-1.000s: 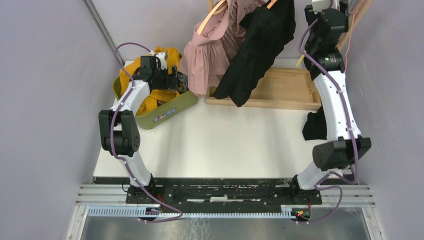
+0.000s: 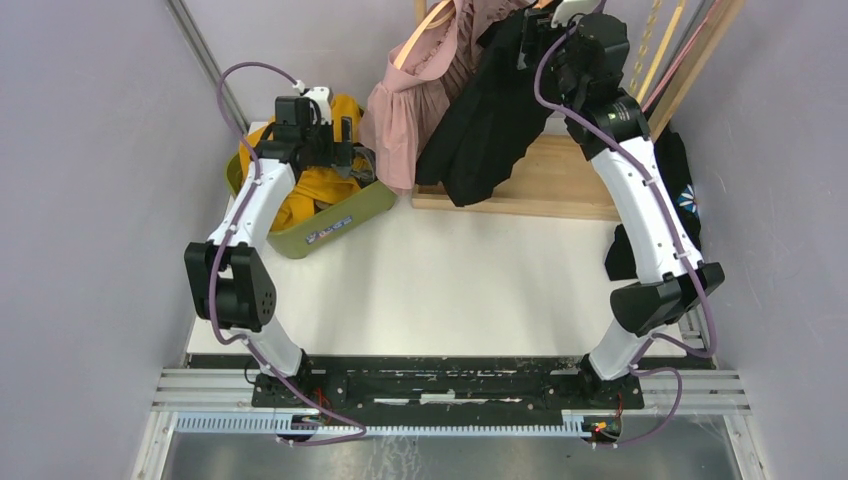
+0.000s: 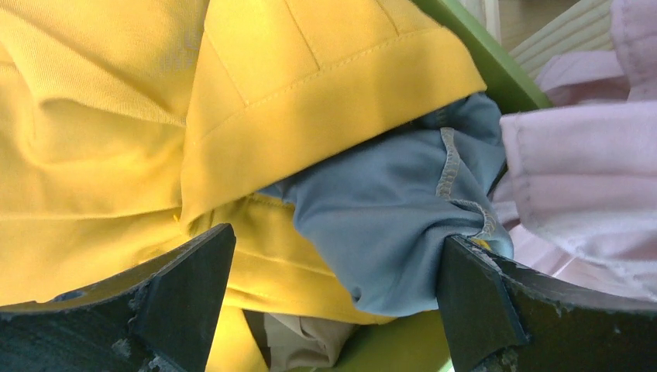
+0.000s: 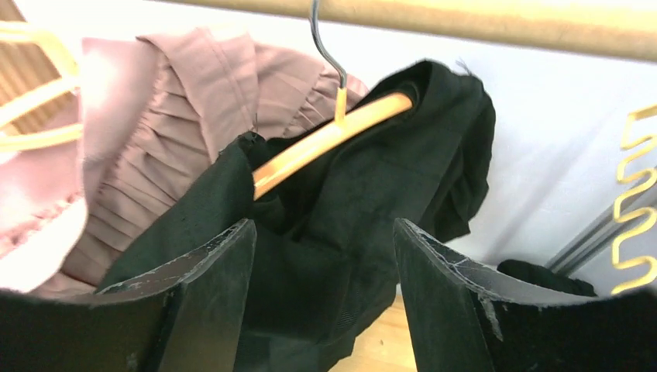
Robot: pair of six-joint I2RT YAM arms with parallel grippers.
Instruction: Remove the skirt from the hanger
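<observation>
A black skirt [image 2: 485, 135] hangs from a wooden hanger [image 4: 302, 155] with a metal hook over the rail in the right wrist view; its waistband is draped around the hanger bar. My right gripper is open just in front of the black cloth. A pink skirt [image 2: 405, 130] hangs on another hanger to its left. My left gripper stands open over the green bin [image 2: 335, 220], above yellow cloth [image 3: 108, 132] and a blue-grey cloth [image 3: 380, 201].
A wooden tray [image 2: 515, 205] sits below the hanging clothes. More dark cloth [image 2: 625, 255] lies at the right side. The white table [image 2: 420, 290] is clear in front. Empty yellow hangers [image 4: 631, 209] hang at the right.
My right arm has moved left from the right edge to beside the black skirt, whose lower end has shifted slightly left. The left arm has moved slightly.
</observation>
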